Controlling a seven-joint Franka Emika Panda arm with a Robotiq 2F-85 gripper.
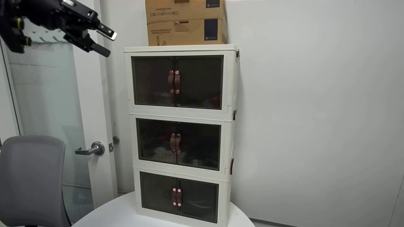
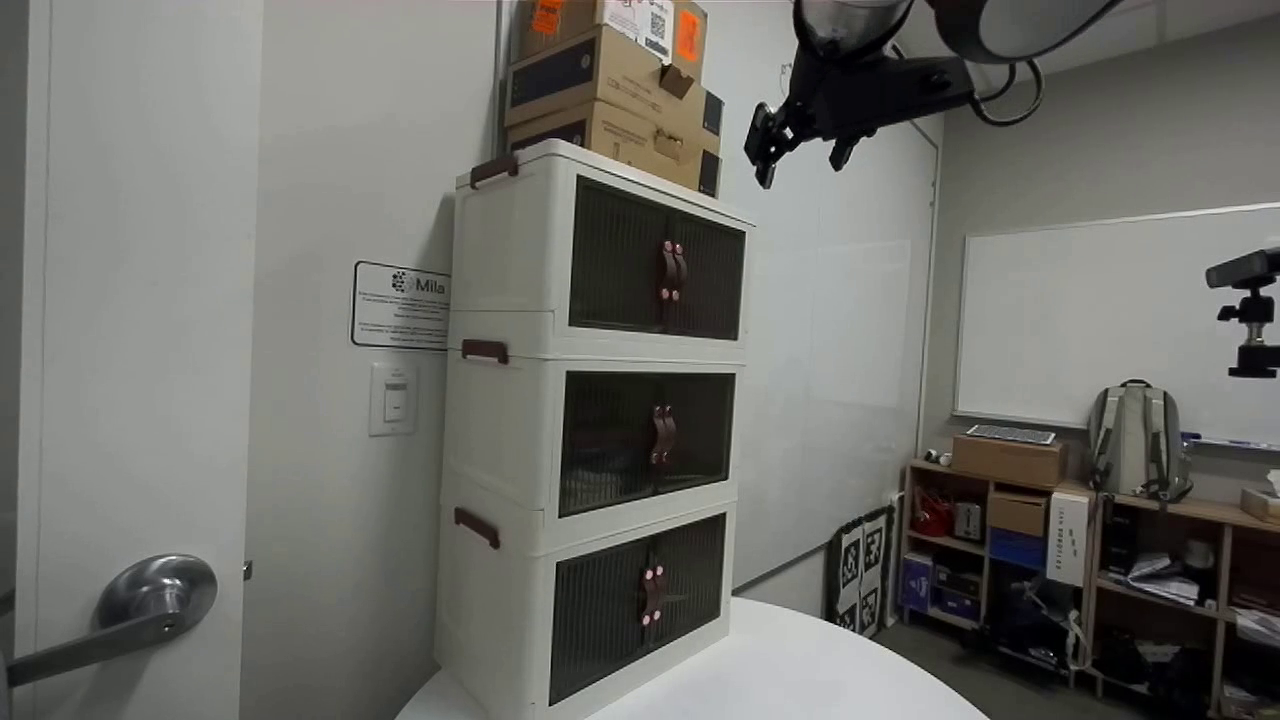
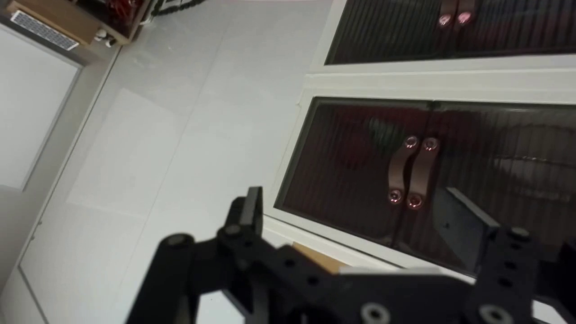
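A stack of white cabinets [image 1: 182, 112] with dark ribbed doors stands on a round white table [image 1: 109, 212]. All its doors are shut. Paired brown leather handles [image 1: 174, 82] mark the top unit's doors. Up at the left in exterior view 1, my gripper [image 1: 111, 45] hangs in the air, its fingers apart and empty. The wrist view is turned over, so the top doors [image 3: 351, 167] lie below the middle ones. There, the top handles [image 3: 424, 173] appear between and beyond the fingertips of my open gripper, not touched.
Cardboard boxes [image 2: 612, 126] are piled on top of the cabinets. A door with a metal lever [image 1: 89, 149] and a grey chair [image 1: 32, 181] are to the left. Whiteboard wall [image 1: 322, 113] fills the right side. Shelves [image 2: 1092, 540] stand far off; the tabletop in front looks clear.
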